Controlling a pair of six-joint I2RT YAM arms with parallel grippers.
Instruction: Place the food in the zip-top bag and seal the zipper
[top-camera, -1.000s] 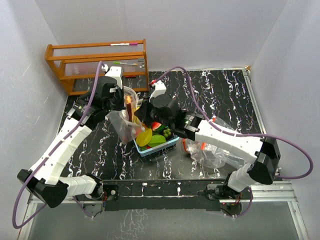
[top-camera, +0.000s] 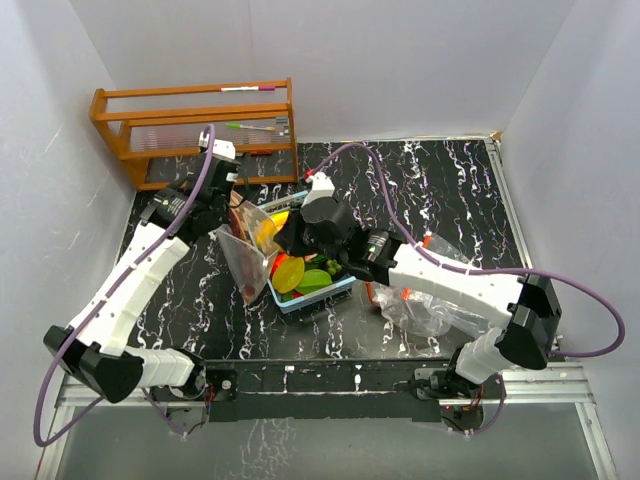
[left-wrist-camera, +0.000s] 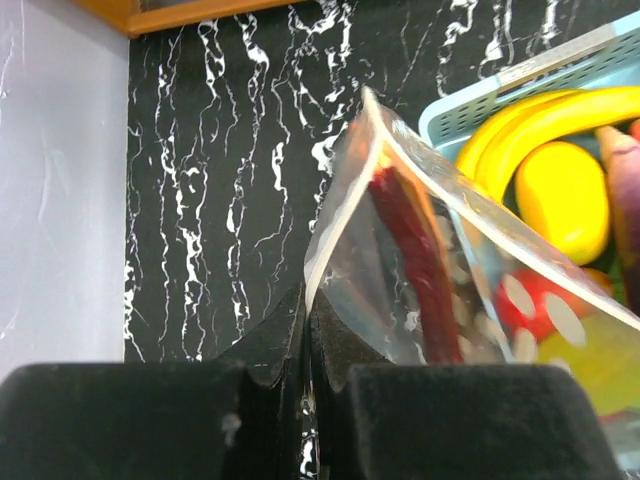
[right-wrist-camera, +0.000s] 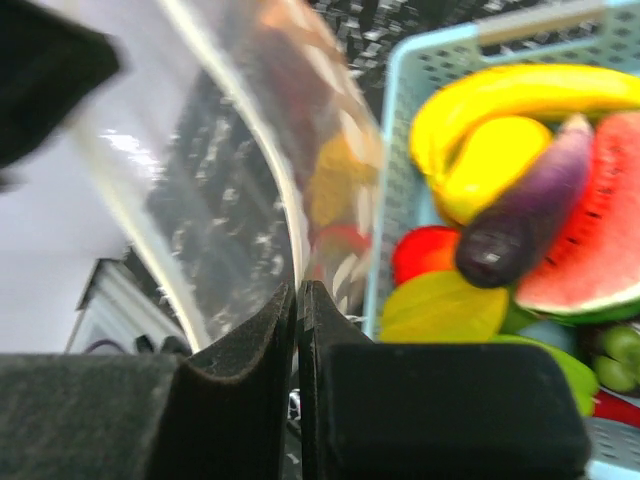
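Note:
A clear zip top bag (top-camera: 243, 262) hangs between my two grippers, to the left of the food basket. My left gripper is shut on one rim of the bag's mouth. The opposite rim is pinched in my right gripper, which is shut as well. Between the rims the mouth gapes. Inside the bag, seen in the left wrist view, is a long dark red and orange food piece (left-wrist-camera: 418, 255). The blue basket (top-camera: 318, 297) holds food: bananas (right-wrist-camera: 520, 90), an eggplant (right-wrist-camera: 525, 205), a watermelon slice (right-wrist-camera: 590, 230) and a yellow piece (top-camera: 288, 274).
More clear bags (top-camera: 430, 312) with orange parts lie right of the basket, partly under my right arm. A wooden rack (top-camera: 195, 115) stands at the back left. The dark marbled table (top-camera: 450, 190) is bare at the back right.
The left gripper shifted left. My right gripper moved a little toward the front. The bag is pulled wider now than it was about a second ago.

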